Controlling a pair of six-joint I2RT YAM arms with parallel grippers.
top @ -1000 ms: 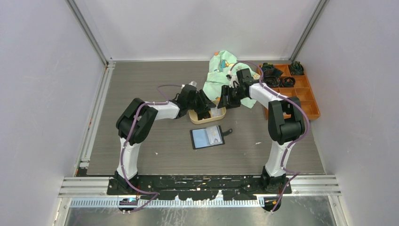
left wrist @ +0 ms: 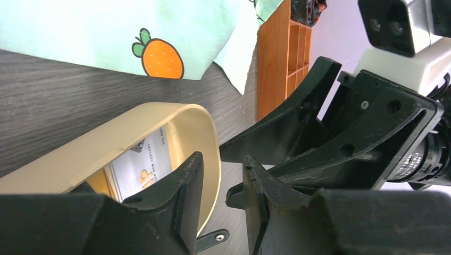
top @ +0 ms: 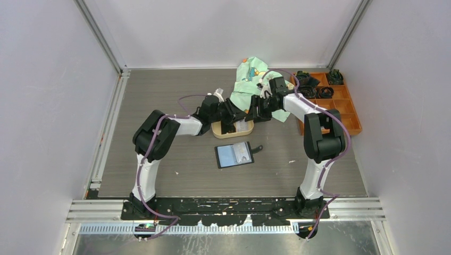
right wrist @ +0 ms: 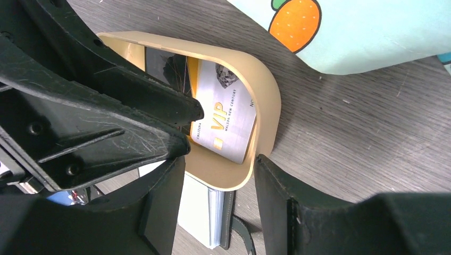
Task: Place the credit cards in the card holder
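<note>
Several cards lie in a cream, open-topped box [top: 234, 136]. A white VIP card [right wrist: 220, 114] leans at the box's right end, with a yellow edge and dark cards beside it. My left gripper is over the box, its fingers part open, and no card shows between them. At the box's right end is my right gripper, closed on its wall with one fingertip against the outside. In the top view the card holder [top: 226, 157] lies open in front of the box, a clear sleeve [top: 241, 152] inside and a black strap [top: 257, 149] to the right.
A green printed cloth [top: 247, 79] lies behind the box, close to the right gripper. An orange compartment tray [top: 348, 114] with coiled black cables stands at the right. The table is clear to the left and around the card holder.
The box has shifted slightly left along with the right gripper. The card holder has stayed put.
</note>
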